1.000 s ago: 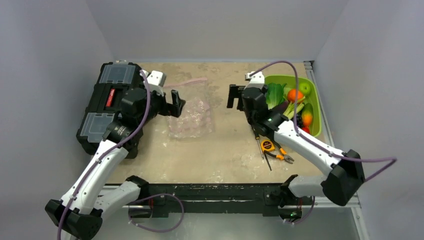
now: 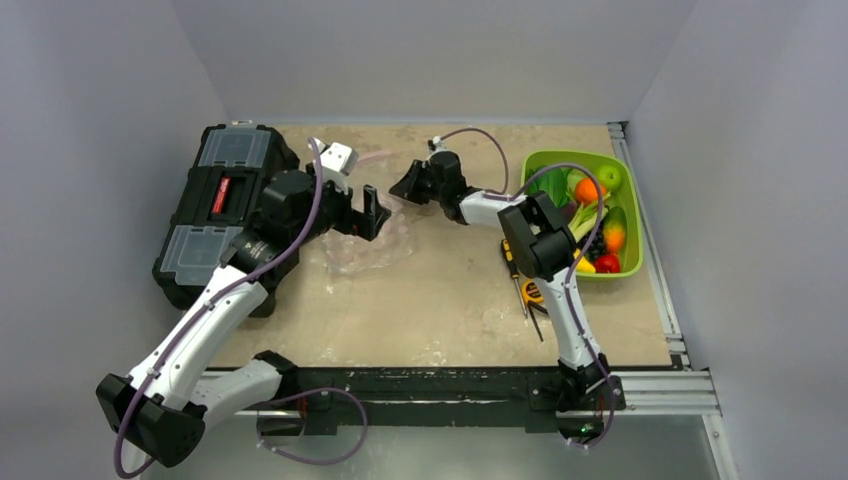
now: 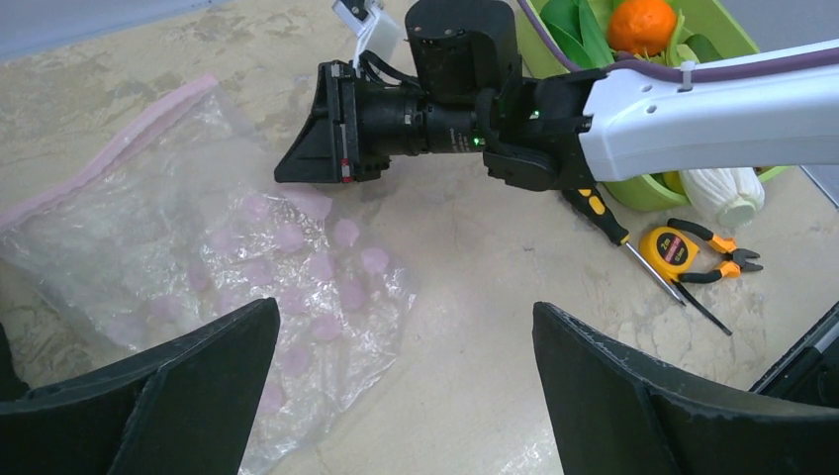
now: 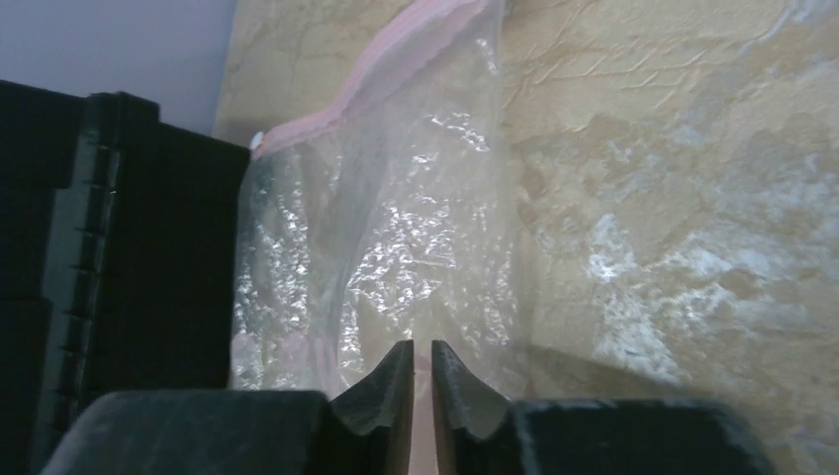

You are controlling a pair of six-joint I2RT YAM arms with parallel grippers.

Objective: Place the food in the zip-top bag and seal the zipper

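Note:
A clear zip top bag with a pink zipper strip and dots lies flat on the table. My right gripper is low at the bag's right edge, its fingertips nearly together in the right wrist view; whether they pinch the plastic I cannot tell. My left gripper hangs open over the bag, with nothing between its fingers. The food sits in a green bin at the right: leafy greens, an orange, a tomato and other produce.
A black toolbox lines the left side. A screwdriver, tape measure and pliers lie before the bin. The front middle of the table is clear.
My right gripper has swung left from near the bin down to the bag's edge and its fingers have narrowed. My left gripper has moved slightly right. The bag has shifted slightly left.

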